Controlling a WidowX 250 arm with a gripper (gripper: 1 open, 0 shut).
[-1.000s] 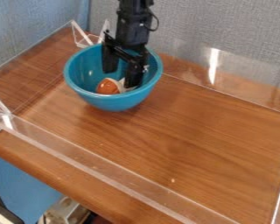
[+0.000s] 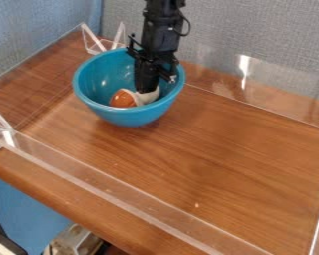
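A blue plastic bowl (image 2: 101, 104) stands on the wooden table toward the back left. Inside it lies an orange-and-white object (image 2: 123, 98), partly covered by the arm. The black robot gripper (image 2: 147, 82) reaches down from the top into the bowl, over the pale part of that object. Its fingertips are hard to make out against the bowl's contents, so whether anything is between them cannot be seen.
The table (image 2: 229, 179) is bare to the right and in front. Clear edging runs along its sides, with grey and blue padded walls behind and at left. Some hardware (image 2: 72, 241) sits below the table's left edge.
The gripper has shifted slightly within the bowl and looks narrower than one second ago, when its parts spread wider. The bowl stays in about the same place.
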